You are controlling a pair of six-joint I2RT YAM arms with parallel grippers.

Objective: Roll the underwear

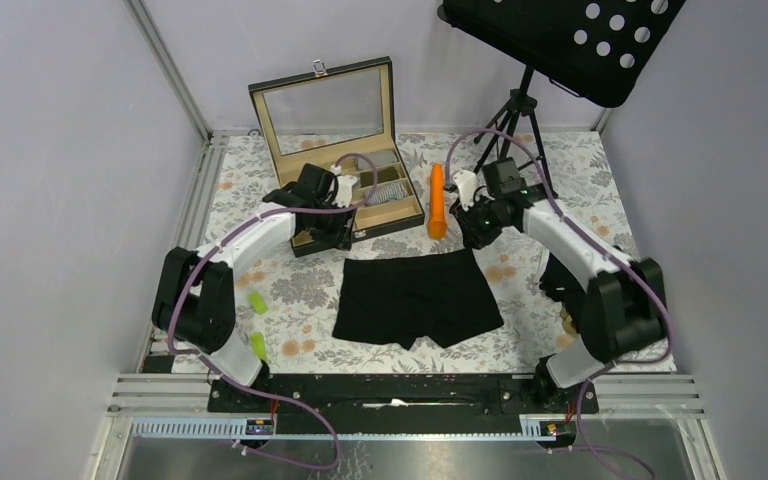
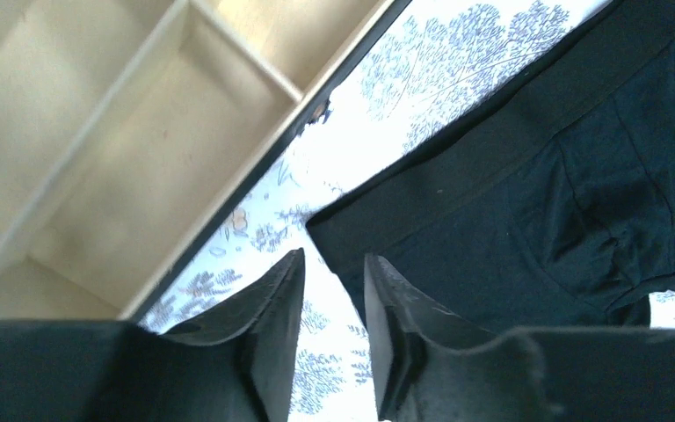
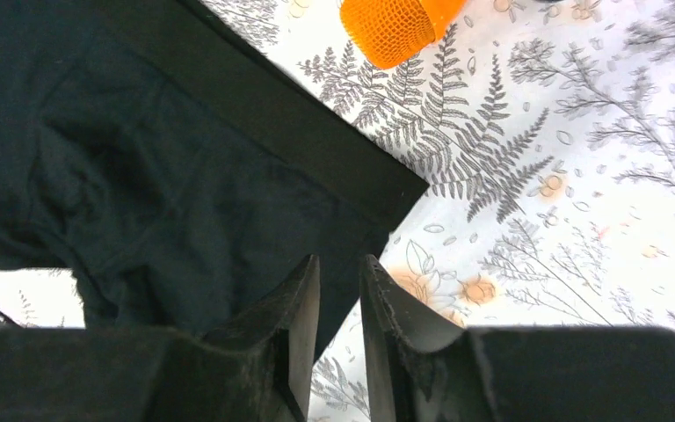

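Black underwear point(image 1: 412, 300) lies flat in the middle of the table, waistband toward the back and two leg openings toward the front, its top corners visible in both wrist views. My left gripper hangs above and near its back left corner, fingers apart with nothing between them. My right gripper is over the back right corner, a gap between its fingers and nothing seen held. The underwear's waistband point(image 3: 334, 158) lies smooth below it.
An open wooden-lined case point(image 1: 312, 158) stands behind the left gripper. An orange cylinder point(image 1: 437, 200) lies behind the cloth, and a black music stand point(image 1: 520, 100) is at back right. Dark folded items point(image 1: 560, 285) lie at the right. Small green objects point(image 1: 257, 343) are at the left.
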